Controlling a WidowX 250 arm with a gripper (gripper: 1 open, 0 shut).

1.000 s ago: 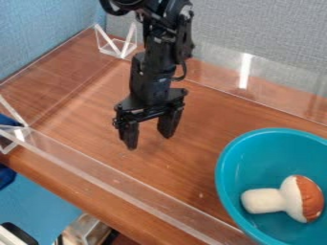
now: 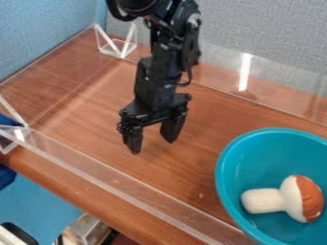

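The black robot arm reaches down from the top centre, its gripper (image 2: 152,139) open low over the wooden surface (image 2: 90,124), with nothing between the two fingers. To its right, a teal bowl (image 2: 234,167) holds a toy mushroom (image 2: 266,199) with a white stem and an orange-brown cap, lying on its side. The gripper is outside the bowl, to its upper left.
Clear plastic walls (image 2: 246,72) with white corner brackets (image 2: 117,43) border the wooden surface. A blue object (image 2: 7,124) is at the left edge. The wood left of the bowl is clear.
The arm and gripper have shifted slightly right and down. The bowl and mushroom are unchanged.
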